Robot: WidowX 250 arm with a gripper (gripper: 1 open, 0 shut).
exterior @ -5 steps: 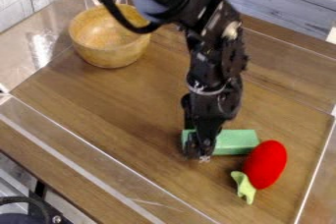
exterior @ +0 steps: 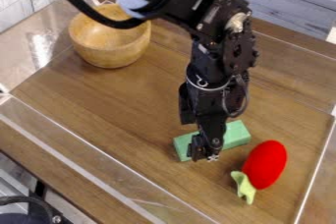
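Observation:
The black gripper (exterior: 207,137) points down over a pale green block (exterior: 234,136) on the wooden table, its fingertips at the block's left part; whether they hold it is hidden. A red oval object (exterior: 266,164) lies just right of the block, beside a light green piece (exterior: 245,186) with a forked end.
A wooden bowl (exterior: 108,41) sits at the back left. The middle and left of the table (exterior: 92,120) are otherwise clear. The table's front left edge runs diagonally across the lower left.
The gripper has shifted slightly, and the green block has moved left and turned, its right end now tilted toward the back.

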